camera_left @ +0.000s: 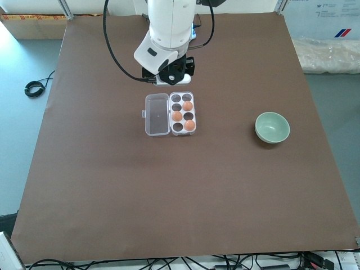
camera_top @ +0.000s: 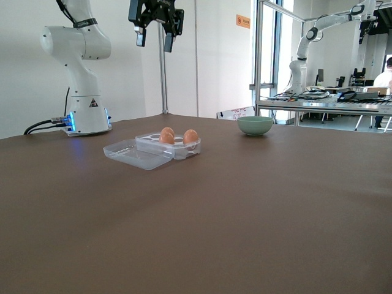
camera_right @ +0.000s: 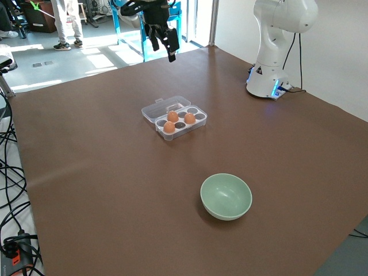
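A clear plastic egg carton [camera_left: 183, 113] lies open with its lid [camera_left: 157, 114] flat beside it. It holds three brown eggs [camera_top: 190, 136] among dark, empty-looking wells. A pale green bowl [camera_left: 272, 127] stands apart from it, to the right in the left camera view and nearer in the right camera view [camera_right: 226, 196]. My black gripper [camera_top: 153, 41] hangs in the air above the table, higher than the carton, its fingers apart in the top camera view with nothing between them. In the left camera view the arm's housing hides its fingertips.
The brown table [camera_left: 169, 191] is mostly bare around carton and bowl. The arm's base [camera_right: 264, 80] stands at the table's edge with cables beside it. Tangled cables [camera_right: 14, 195] run outside the table edge.
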